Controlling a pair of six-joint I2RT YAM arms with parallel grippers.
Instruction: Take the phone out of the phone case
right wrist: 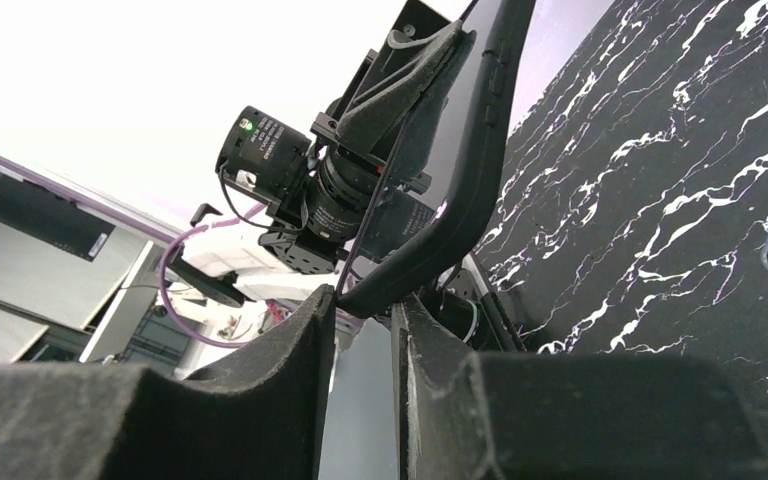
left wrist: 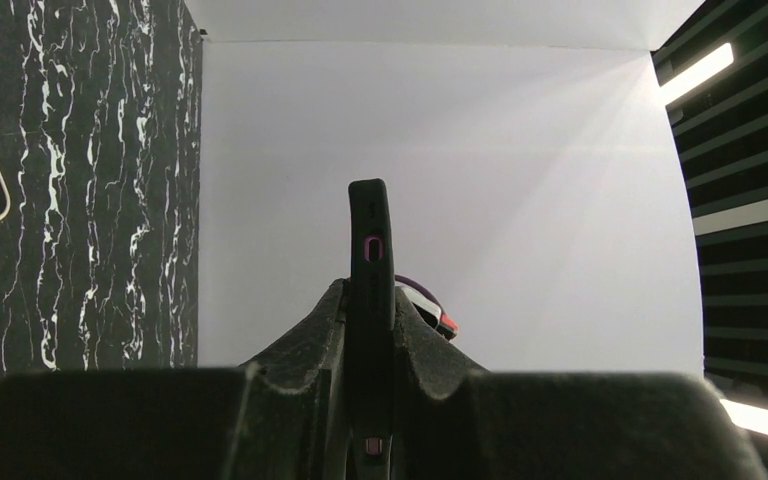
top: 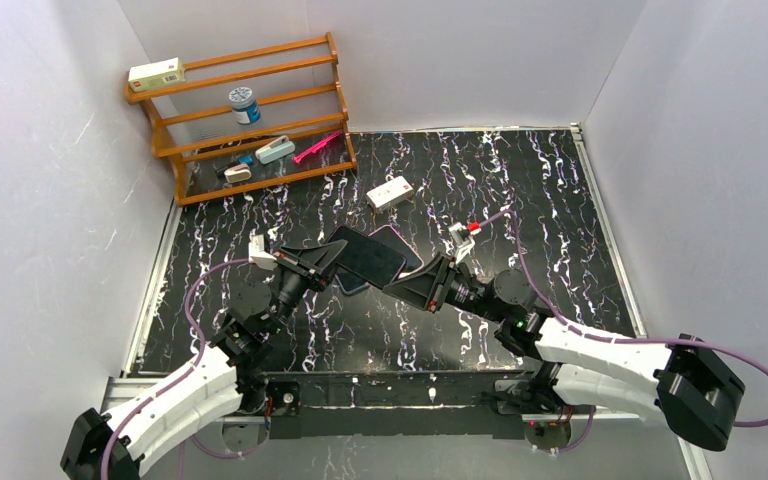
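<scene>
The black phone [top: 372,260] in its dark case is held in the air between both arms. My left gripper [top: 338,248] is shut on one end. The left wrist view shows the case [left wrist: 369,215] edge-on, its side cut-out visible, pinched between the finger pads. At the opposite end is my right gripper [top: 392,288]. In the right wrist view its fingers [right wrist: 305,370] stand partly open, a gap between them, with a rounded case corner [right wrist: 385,287] at the fingertips. Phone glass shows inside the case rim there; I cannot tell whether the fingers press on the corner.
Beneath the held phone, a phone-like slab with a pale edge [top: 390,238] and a bluish one [top: 351,286] lie on the black marbled table. Farther back is a small white box [top: 390,194]. A wooden rack [top: 260,185] stands back left. The table's right side is clear.
</scene>
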